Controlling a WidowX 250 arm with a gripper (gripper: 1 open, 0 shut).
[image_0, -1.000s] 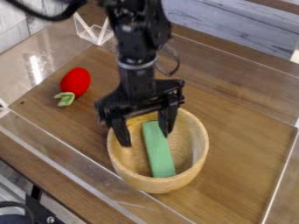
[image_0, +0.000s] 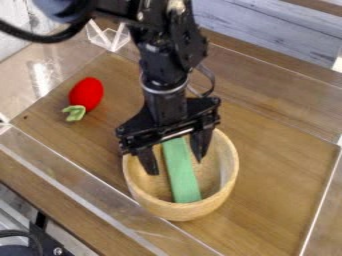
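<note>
My black gripper (image_0: 174, 150) hangs over the back of a wooden bowl (image_0: 214, 196), fingers open and pointing down into it. In the bowl lies a long green block (image_0: 183, 180), slanting from under the gripper toward the bowl's front. A red vegetable with a green top, like a radish or pepper (image_0: 86, 95), lies on the table to the upper left, apart from the bowl.
The wooden table (image_0: 274, 190) is clear on the right and behind. A clear plastic piece (image_0: 107, 35) stands at the back left. A clear rail runs along the near left edge.
Over the last second my gripper has moved a little farther right over the bowl. The bowl, green block and red vegetable look unmoved.
</note>
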